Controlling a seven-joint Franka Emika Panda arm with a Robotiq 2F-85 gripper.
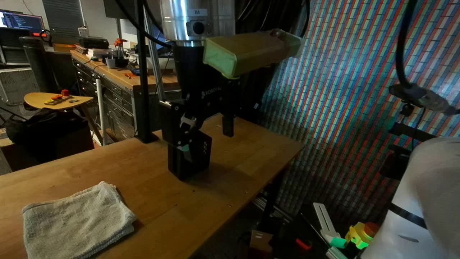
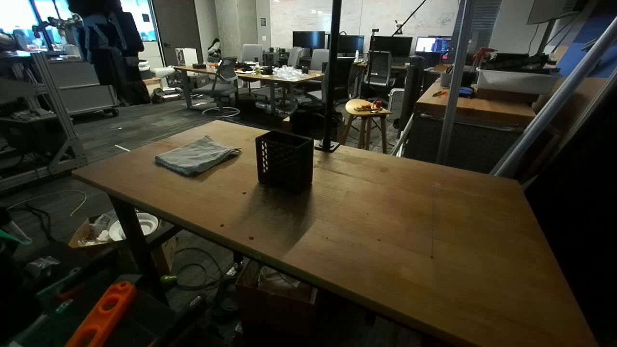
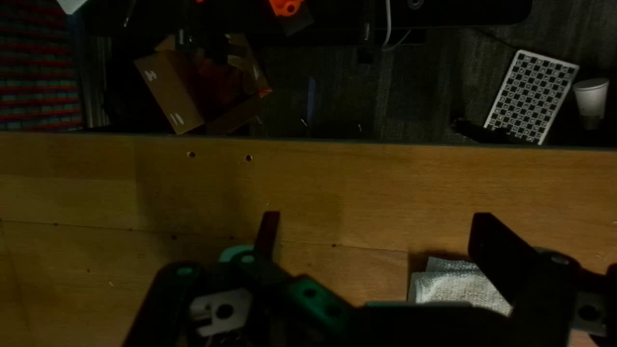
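My gripper is above the table, its fingers spread wide apart. In the wrist view, the gripper stands open, and bare tabletop and a corner of the towel show between its fingertips. A black bin with perforated sides stands upright on the table, partly hidden behind one finger in exterior view 1. Exterior view 2 shows the bin whole, with no gripper in sight. A folded grey towel lies flat at the near left of exterior view 1. Part of that towel appears behind the right finger in the wrist view.
Most of the wooden table is clear. A dark upright post is fixed at its edge close to the bin. A patterned curtain or panel hangs beyond the table's end. Below the front edge sits a cardboard box.
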